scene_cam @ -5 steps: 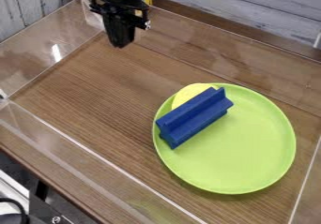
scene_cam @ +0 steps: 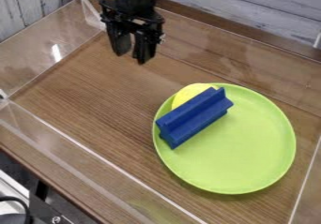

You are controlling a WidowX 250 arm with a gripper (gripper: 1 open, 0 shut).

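My black gripper point(scene_cam: 133, 42) hangs over the back left of the wooden tray, its fingers pointing down and apart, with nothing clear between them. At the lower right a round green plate point(scene_cam: 238, 167) holds a blue block point(scene_cam: 192, 118), lying diagonally, and a round yellow object point(scene_cam: 189, 93) partly hidden behind the block.
The wooden floor point(scene_cam: 88, 106) is clear in the middle and left. Clear side walls edge it at the left and front, and white planks point(scene_cam: 251, 7) stand at the back. A dark cable lies at the lower left corner.
My gripper has moved slightly toward the viewer and come lower, its fingers showing more fully. The plate, block and yellow object have not moved.
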